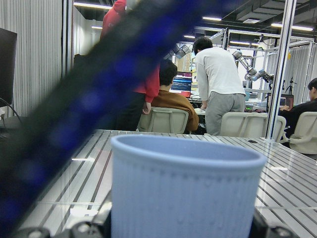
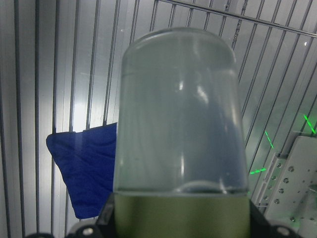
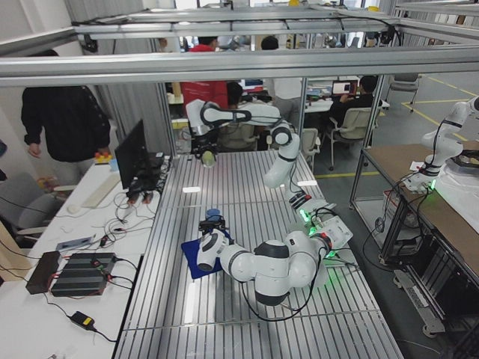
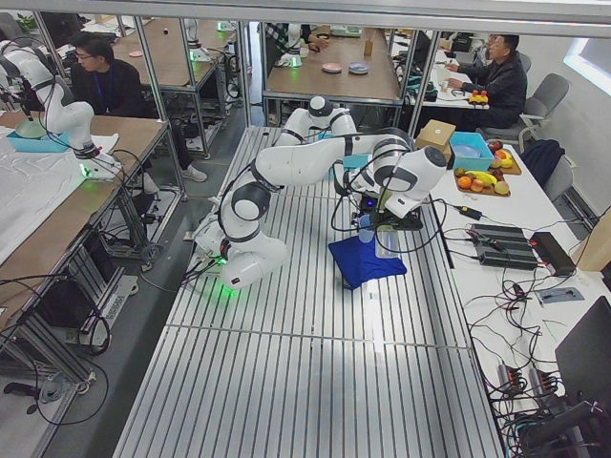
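Note:
A blue cup [image 1: 183,193] fills the lower left wrist view; in the camera left view it shows at my left gripper [image 3: 212,224], low over a blue cloth [image 3: 191,258], and this gripper is shut on it. My right gripper [image 3: 206,149] is raised high over the table, shut on a clear cup with a green band [image 2: 181,124], which fills the middle of the right wrist view. The blue cloth [image 2: 81,163] lies below it on the slatted table in that view. The fingers are mostly hidden behind the cups.
The slatted metal table [image 3: 179,314] is largely bare. A white desk [image 3: 45,329] with monitor, cables and boxes runs along one side. Metal frame beams cross overhead. People stand and sit beyond the table.

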